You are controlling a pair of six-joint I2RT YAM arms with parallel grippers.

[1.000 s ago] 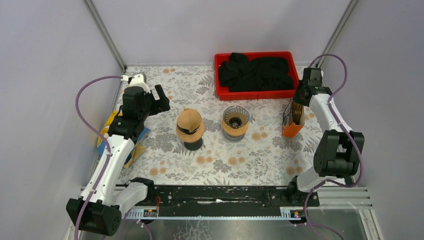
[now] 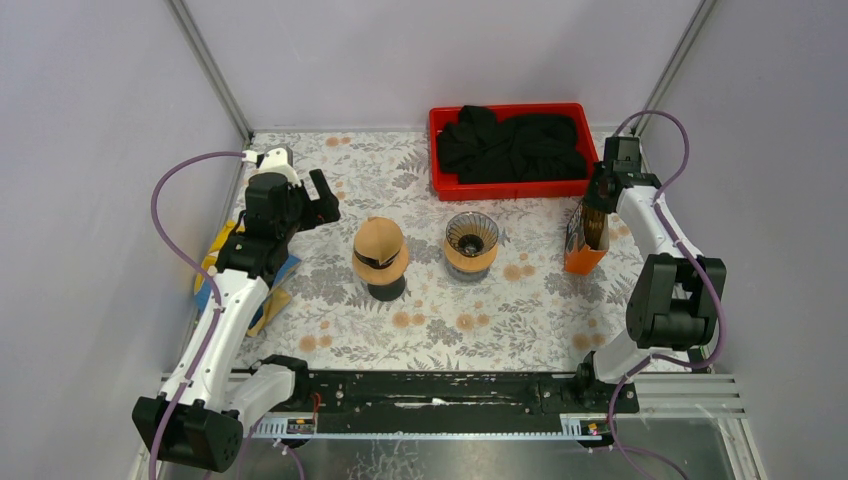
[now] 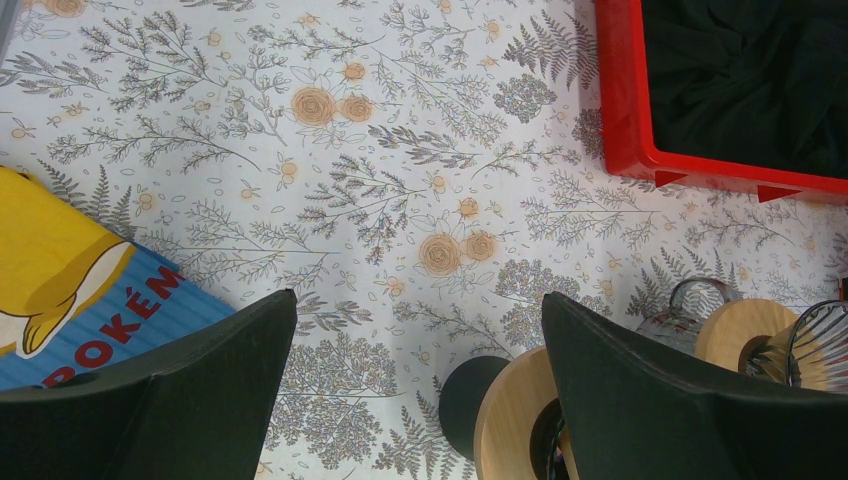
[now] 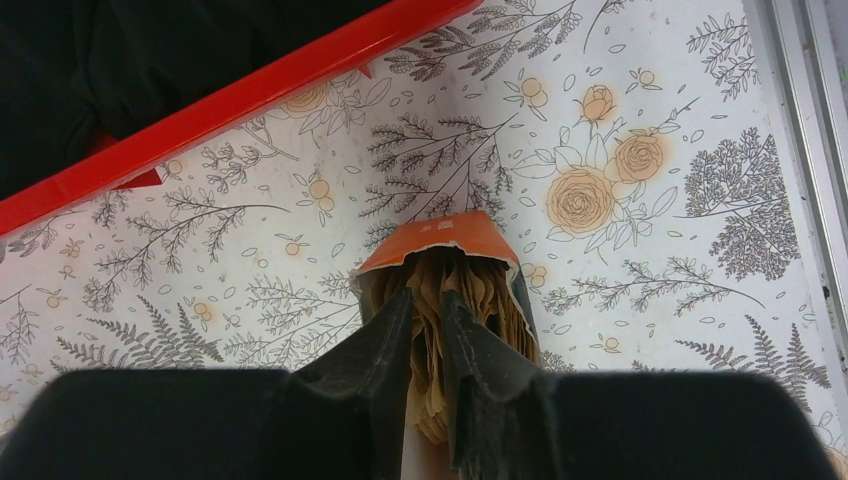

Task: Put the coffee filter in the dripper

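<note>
An orange box [image 2: 582, 257] of brown paper filters [image 4: 480, 291] stands at the table's right. My right gripper is over it, fingertips among the filters, slightly apart; whether a filter is between them is unclear. In the top view a dripper [image 2: 470, 258] with wooden collar and ribbed cone stands at the centre, also at the right of the left wrist view. A second wooden-collared dripper [image 2: 379, 240], with brown material on top, stands left of it on a dark base. My left gripper hangs open over the table's left, nothing between its fingers.
A red tray [image 2: 510, 190] with black cloth stands at the back, just left of the filter box. A yellow and blue packet [image 3: 120, 310] lies at the left edge. The front middle of the table is clear.
The right arm has shifted very slightly over the filter box since a second ago. The left arm and the objects on the table have not moved.
</note>
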